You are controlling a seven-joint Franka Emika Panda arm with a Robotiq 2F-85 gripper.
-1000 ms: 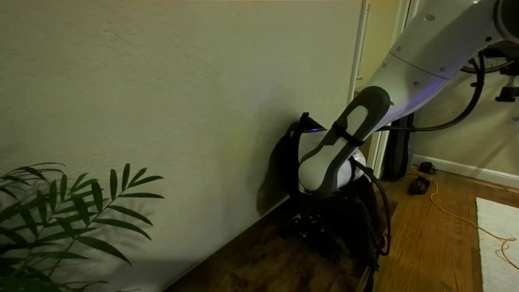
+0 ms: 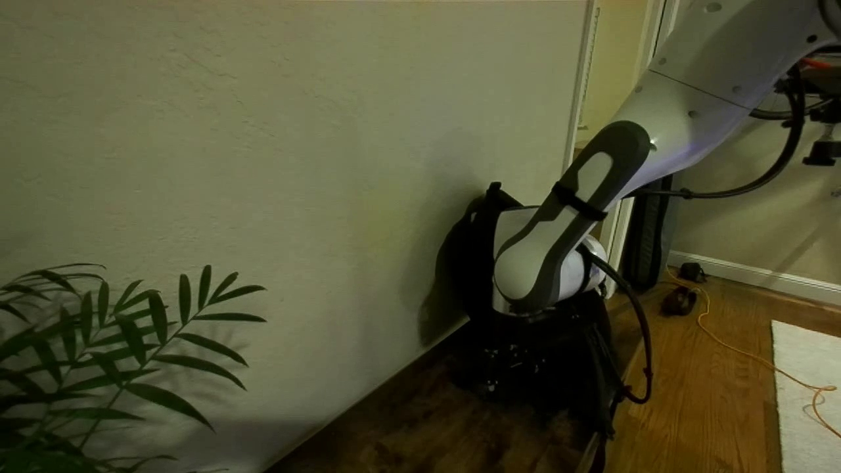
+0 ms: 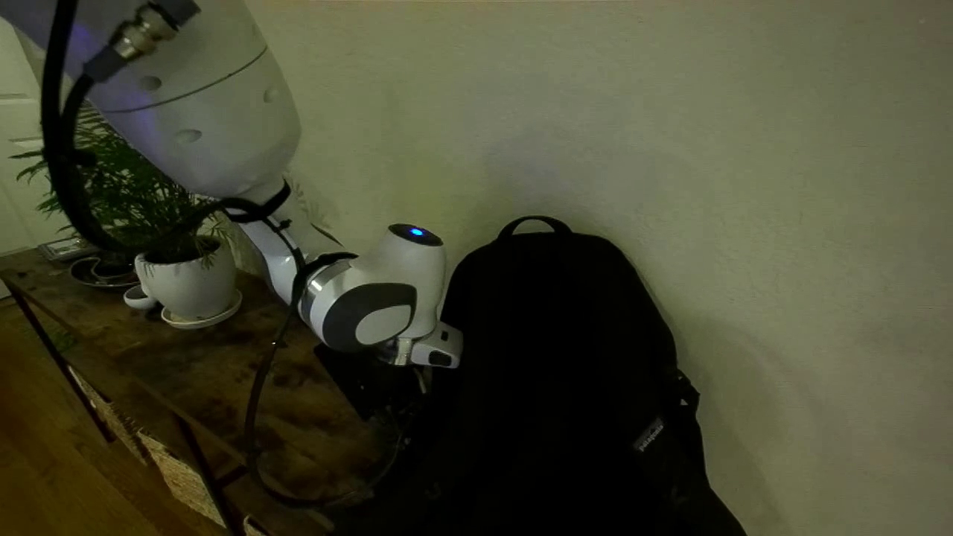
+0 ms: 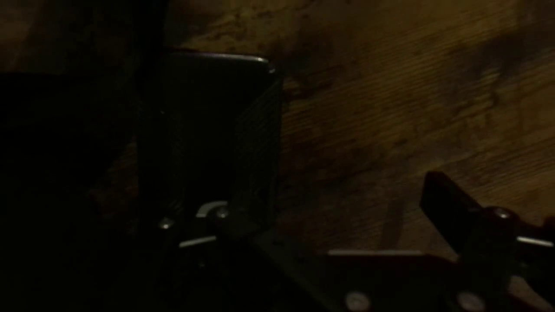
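My gripper is open above the wooden tabletop, with bare wood showing in the gap. Its right finger [image 4: 442, 203] stands out against the wood, while the left one merges into darkness. Close to that left side is a dark, box-like object [image 4: 208, 114] with a shiny upper edge; whether the finger touches it I cannot tell. A large black backpack [image 3: 554, 357] leans upright on the wall, beside my hand. In both exterior views the fingers are lost in shadow.
A white pot [image 3: 192, 281] with a leafy plant [image 2: 118, 355] stands farther along the table [image 3: 205, 375]. The wall [image 2: 315, 197] runs along the table's rear. Bare tabletop lies between pot and hand. A cable loops below my arm.
In exterior view 1, my arm and hand have shifted slightly to the right, with the upper joint a little higher. The backpack and the plant look unmoved.
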